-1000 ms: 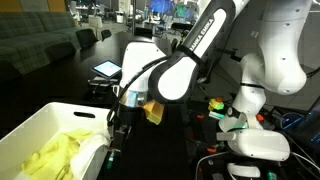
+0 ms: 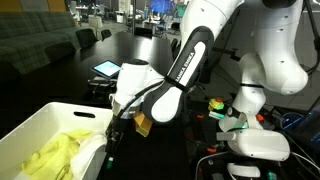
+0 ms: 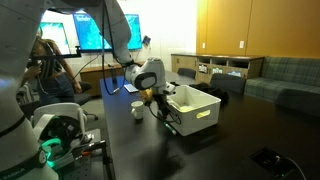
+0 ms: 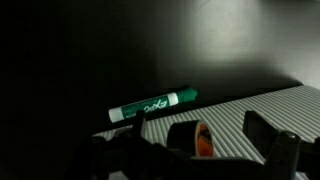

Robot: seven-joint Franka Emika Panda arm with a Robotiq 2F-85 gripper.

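Observation:
A green-and-white marker [image 4: 153, 104] lies on the dark table in the wrist view, just beyond my gripper. The fingers stand open, one finger on each side at the bottom of that view, and no marker is between them. In exterior view 1 the gripper [image 2: 112, 136] hangs low beside the right end of a white box [image 2: 48, 119]. A small green spot near the table there looks like the marker [image 2: 110, 163]. Yellow cloth [image 2: 52, 158] lies inside the box.
A pale ribbed surface [image 4: 235, 113] lies close to the fingers in the wrist view. A white mug [image 3: 138, 111] stands on the table behind the arm in exterior view 2. The table's front right [image 3: 225, 155] has a small black device and a cable on it.
In exterior view 1 my arm has swung somewhat to the left and the gripper has shifted against the box's end. The box and cloth have stayed put.

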